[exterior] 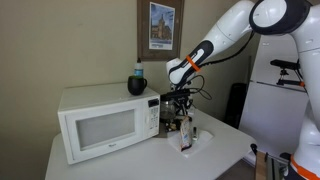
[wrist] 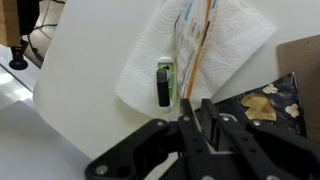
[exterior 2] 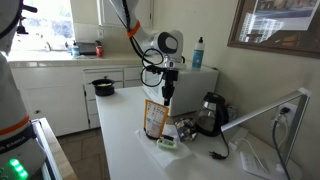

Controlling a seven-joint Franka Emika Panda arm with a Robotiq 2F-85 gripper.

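Over the counter, my gripper is shut, with nothing visible between its fingers. An upright orange-edged packet or box point(exterior 2: 156, 119) stands on a white paper towel point(exterior 2: 150, 151); seen from the wrist, the packet point(wrist: 193, 45) lies just beyond the fingertips. Beside it on the towel rests a small green item with a black end point(wrist: 164, 84). In the first exterior view the packet point(exterior: 185, 133) is below the gripper point(exterior: 181, 108), whose fingertips are hard to make out there.
A white microwave point(exterior: 108, 128) stands close by, with a dark mug point(exterior: 137, 81) on top. In the wrist view a black packet point(wrist: 266, 103) and a brown box point(wrist: 303, 70) lie to the right. A glass kettle point(exterior 2: 211, 115) is near the wall. The counter's front is clear.
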